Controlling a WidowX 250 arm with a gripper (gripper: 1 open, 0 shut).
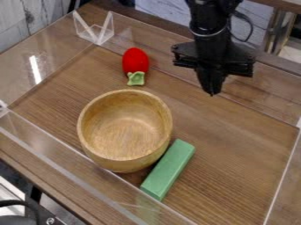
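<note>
My gripper [212,84], black and pointing down, hangs over the upper right of the wooden table, shut, with nothing seen between its fingers. To its left lies a red object with a green tip [134,63], like a toy strawberry or similar. A wooden bowl [125,132] sits lower left, and a green block [167,169] lies diagonally to its lower right.
The table [241,149] is bare on the right and at the far left. A raised border runs round its edges. A clear plastic piece [94,26] is at the top left.
</note>
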